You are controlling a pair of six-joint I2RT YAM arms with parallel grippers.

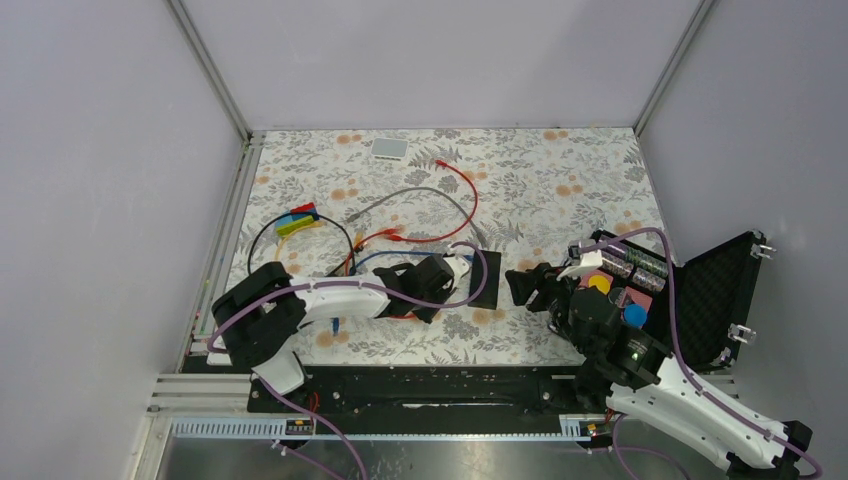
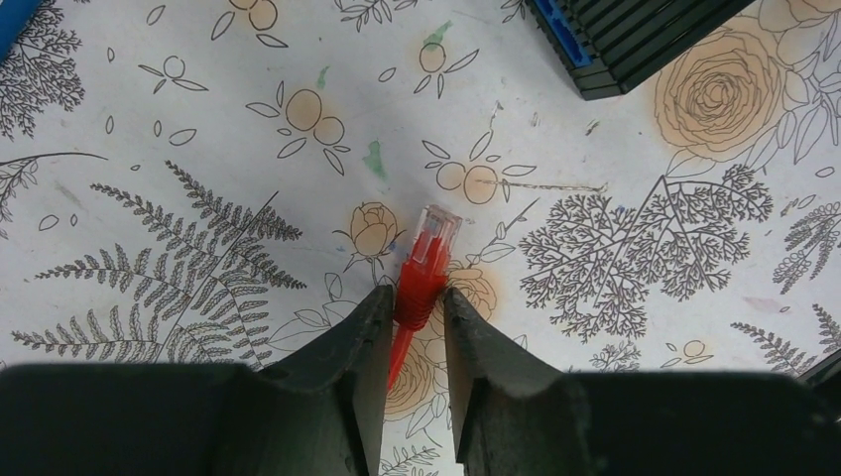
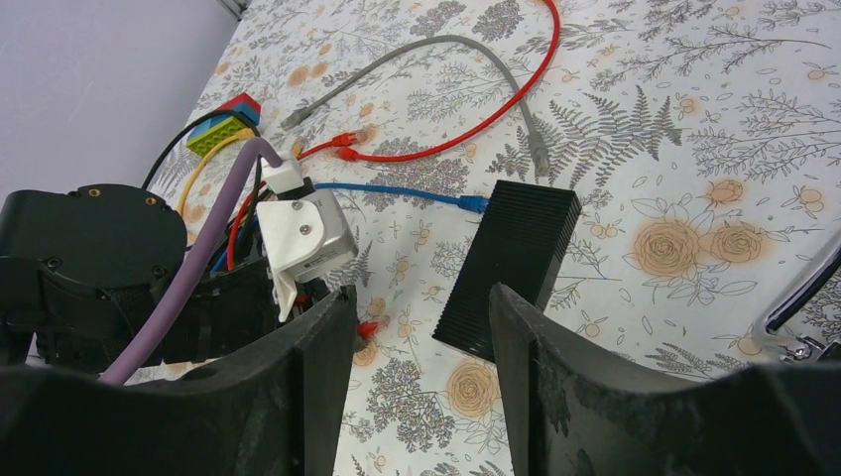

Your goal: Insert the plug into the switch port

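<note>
In the left wrist view a red cable plug (image 2: 421,278) with a clear tip lies between the fingertips of my left gripper, both fingers right beside its boot; whether they grip it is unclear. The black ribbed switch (image 2: 645,35) lies beyond it, its ports on the side; in the top view it is (image 1: 485,280), right of my left gripper. My right gripper stands apart to the right of the switch, open, with nothing between its fingers.
Several loose cables, among them a grey one (image 3: 446,40) and a blue one (image 3: 397,190), lie behind and left. Coloured blocks (image 1: 298,220) sit at the left, an open black case (image 1: 715,300) at the right. The back right is clear.
</note>
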